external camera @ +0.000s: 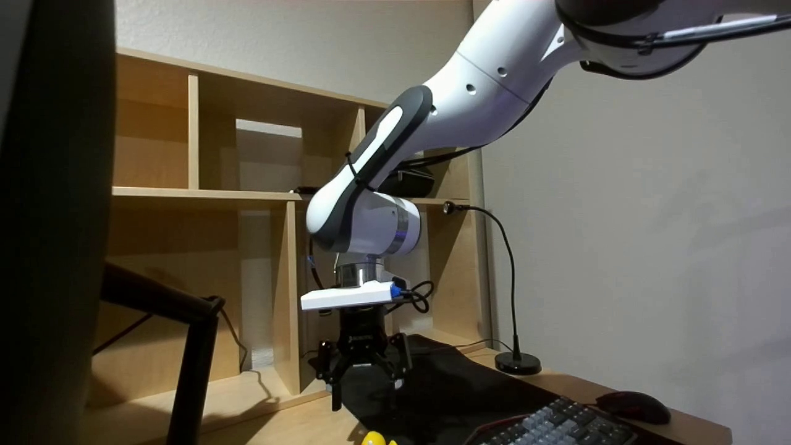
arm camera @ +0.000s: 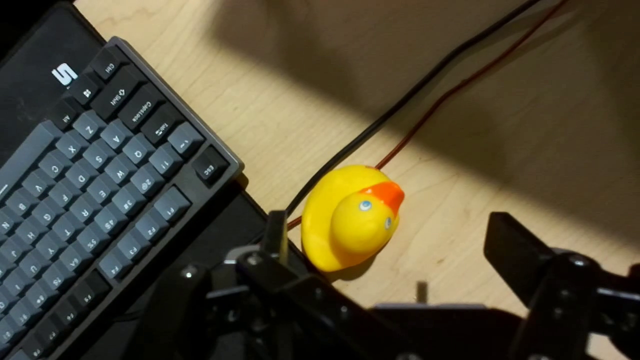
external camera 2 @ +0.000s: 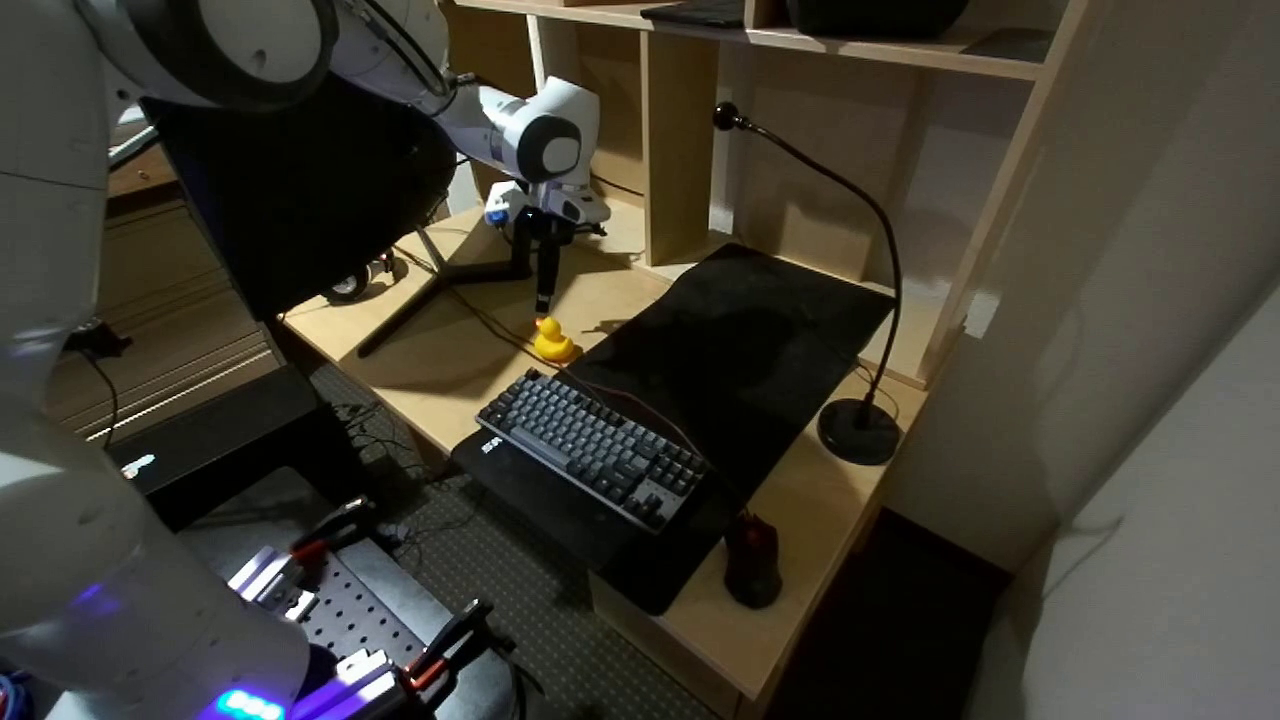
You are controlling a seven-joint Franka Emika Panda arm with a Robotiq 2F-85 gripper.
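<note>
My gripper [external camera: 369,397] points down above the desk with its fingers spread wide and nothing between them. On the wood lies a yellow rubber duck [arm camera: 354,219] with an orange beak, close by the black mat's edge. From the wrist view, the duck sits ahead of the fingers, nearer the left finger [arm camera: 276,234] than the right finger [arm camera: 510,255]. Exterior view 2 shows the duck [external camera 2: 553,342] upright just below and in front of my gripper. Only the duck's head [external camera: 374,438] shows at the bottom of exterior view 1.
A keyboard [external camera 2: 596,445] rests on the black mat [external camera 2: 756,324], beside the duck. Black and red cables [arm camera: 414,96] run past the duck. A mouse [external camera 2: 752,560], a gooseneck lamp [external camera 2: 860,430] and the monitor stand [external camera: 194,363] also occupy the desk. Shelves [external camera: 289,311] rise behind.
</note>
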